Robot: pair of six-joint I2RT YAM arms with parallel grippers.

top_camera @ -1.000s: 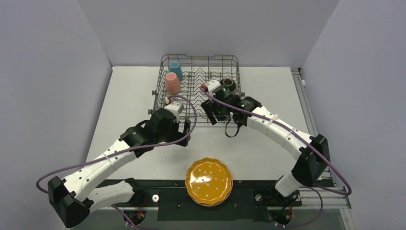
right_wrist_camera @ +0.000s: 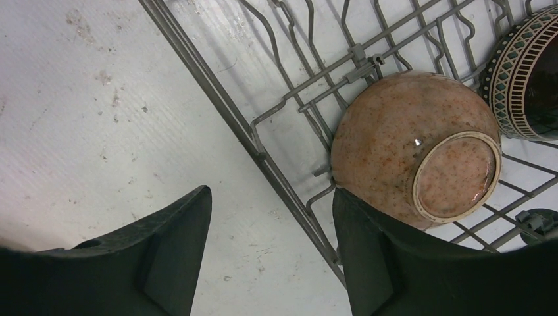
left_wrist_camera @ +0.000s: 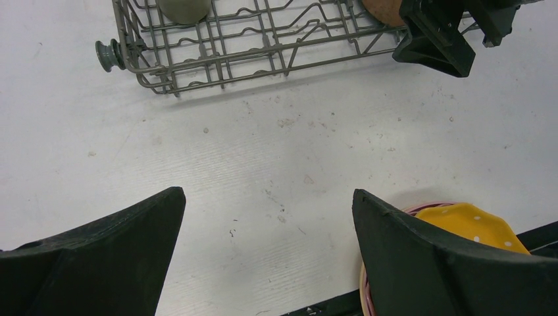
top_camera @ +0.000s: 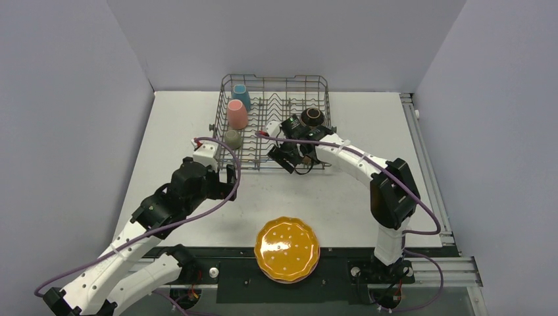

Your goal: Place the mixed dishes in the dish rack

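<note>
The wire dish rack [top_camera: 273, 78] holds a blue cup [top_camera: 241, 96], a pink cup [top_camera: 237, 115] and a grey-green cup [top_camera: 233, 138] along its left side. On its right lie a dark patterned bowl [top_camera: 312, 117] and a brown bowl [right_wrist_camera: 401, 131], tipped with its base showing. Over the rack's front edge my right gripper stands part open, empty, its right finger close to the brown bowl. My left gripper is open over the bare table in front of the rack, nothing between its fingers. A yellow scalloped plate [top_camera: 287, 249] lies at the front, with pinkish rims under it.
The white table [top_camera: 368, 217] is clear on both sides of the rack and between it and the plate. Walls close off the left, back and right. The right gripper's dark fingers [left_wrist_camera: 437, 43] reach into the left wrist view.
My left arm has drawn back to the left and slightly down, uncovering the grey-green cup. The right gripper has shifted a little left over the rack's front, its elbow swinging inward.
</note>
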